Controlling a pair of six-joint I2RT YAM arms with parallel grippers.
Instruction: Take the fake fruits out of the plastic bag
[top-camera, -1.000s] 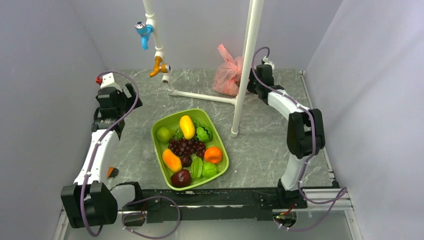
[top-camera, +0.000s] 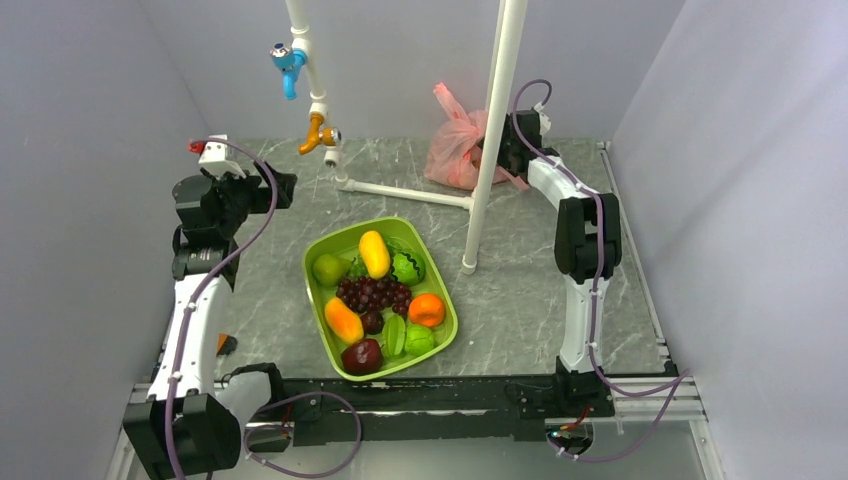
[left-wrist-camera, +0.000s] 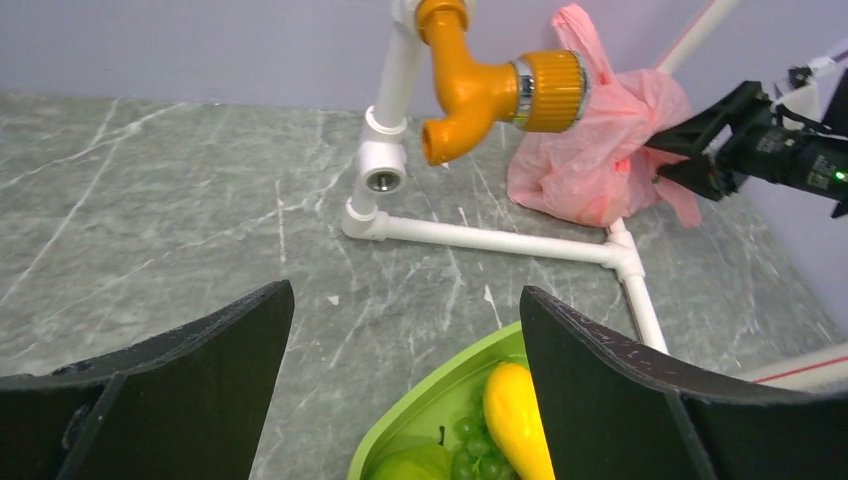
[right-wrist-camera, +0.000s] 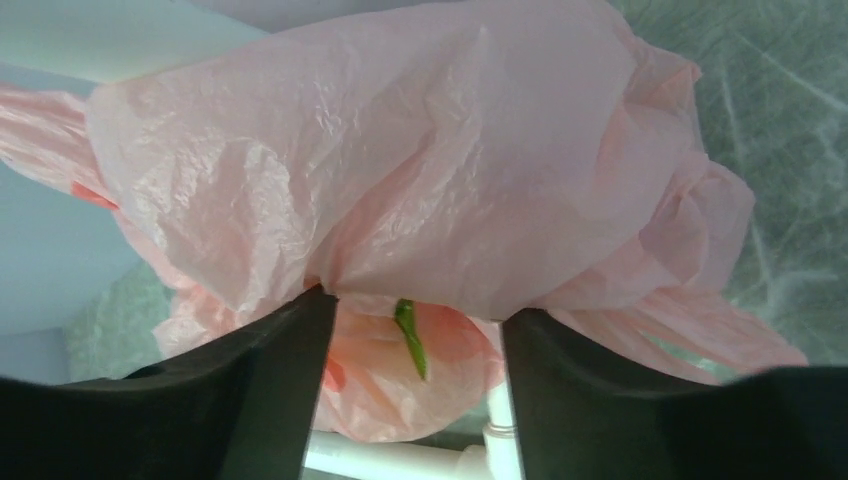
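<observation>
A crumpled pink plastic bag (top-camera: 455, 150) stands at the back, behind the white pipe frame; in the left wrist view it shows (left-wrist-camera: 590, 150) at upper right. My right gripper is at the bag, fingers part open against the plastic, with a green bit of something (right-wrist-camera: 410, 335) showing between them through or in the bag; whether it grips is unclear. My left gripper hangs open at the left, empty, facing the pipes. A green tray (top-camera: 448, 340) holds fake fruits: mango, orange, grapes, apples and others.
An upright pipe (top-camera: 489, 150) stands just left of my right gripper. Taps, orange (top-camera: 315, 135) and blue (top-camera: 290, 70), hang on the left pipe, with a low pipe (top-camera: 400, 192) along the table. The table (top-camera: 530, 310) is clear at front right.
My right arm has moved left and back, further into the bag. My left gripper has shifted slightly right and down in the top view.
</observation>
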